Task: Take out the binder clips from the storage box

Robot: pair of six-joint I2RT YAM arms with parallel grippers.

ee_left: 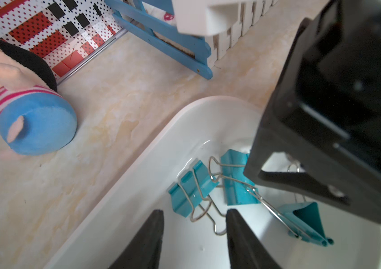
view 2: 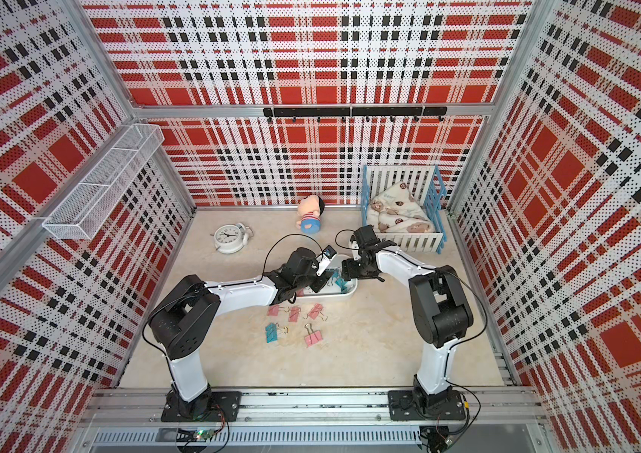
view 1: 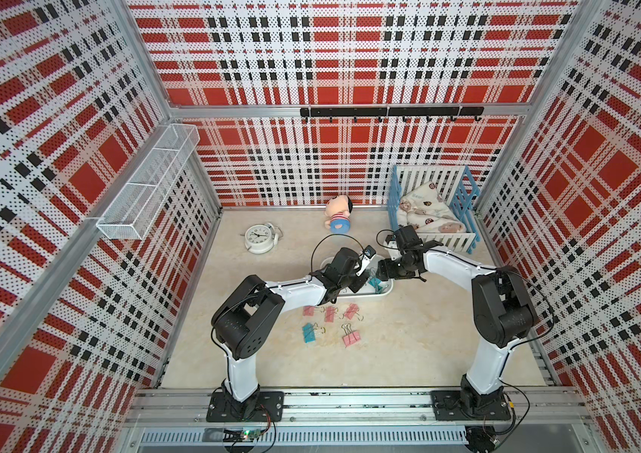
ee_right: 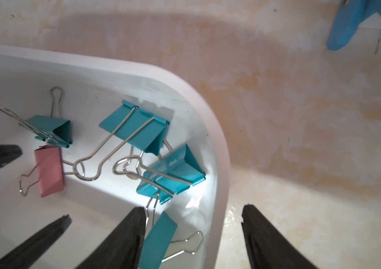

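Note:
Several teal binder clips and a pink one lie in the white storage box. My left gripper is part open over the box, its fingertips just short of the wire handles of a teal clip; nothing sits between them. At the box's right end, my right gripper stands open and empty, one finger above the inside and the other past the rim. On the table in front of the box lie several pink clips and a teal clip.
Behind the box are a plush doll and, to the right, a blue and white crib with a blanket. A white clock stands at the back left. Both grippers are close together over the box; the front right table is clear.

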